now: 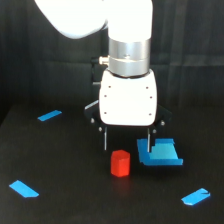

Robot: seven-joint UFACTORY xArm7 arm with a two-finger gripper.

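Observation:
A small red block (pixel 120 163) sits on the black table near the middle of the view. To its right and slightly farther back lies a shallow blue tray (pixel 174 161), whose inside looks lighter blue and seems empty. My gripper (pixel 127 147) hangs over this area with its two thin dark fingers spread wide apart. Nothing shows between them. In the picture the fingertips end just above the level of the block's top; the height gap cannot be judged exactly. The right finger overlaps the tray's left edge in the view.
Blue strips, flat on the table, mark the far left (pixel 49 115), the front left (pixel 23 189) and the front right (pixel 195 197). Dark curtains (pixel 45 60) hang behind. Much of the table round the block and tray is bare.

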